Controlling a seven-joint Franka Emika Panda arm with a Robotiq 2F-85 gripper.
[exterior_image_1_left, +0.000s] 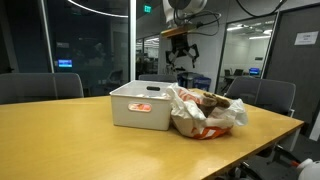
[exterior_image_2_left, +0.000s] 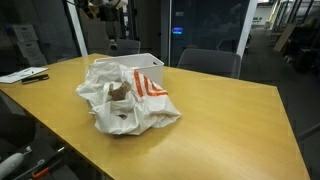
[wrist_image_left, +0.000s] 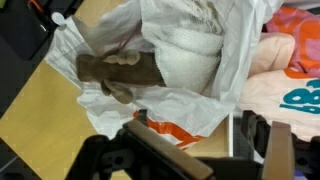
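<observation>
My gripper (exterior_image_1_left: 182, 62) hangs in the air above the white box (exterior_image_1_left: 140, 108) and the plastic bag (exterior_image_1_left: 206, 122). Its fingers stand apart, and nothing shows between the fingers. In the wrist view the open bag (wrist_image_left: 62, 52) lies beneath, with a brown plush-like item (wrist_image_left: 118, 73) and a white fluffy item (wrist_image_left: 186, 50) inside. Pink and orange cloth with blue print (wrist_image_left: 296, 92) is in the box at the right of that view. Exterior view 2 has the white crumpled bag (exterior_image_2_left: 150, 112) in front of the box (exterior_image_2_left: 146, 62).
The wooden table (exterior_image_1_left: 62, 130) has wide free room on the left in exterior view 1. Dark chairs (exterior_image_1_left: 268, 95) stand around it. Papers (exterior_image_2_left: 22, 75) and a dark item lie at the table's far left in exterior view 2.
</observation>
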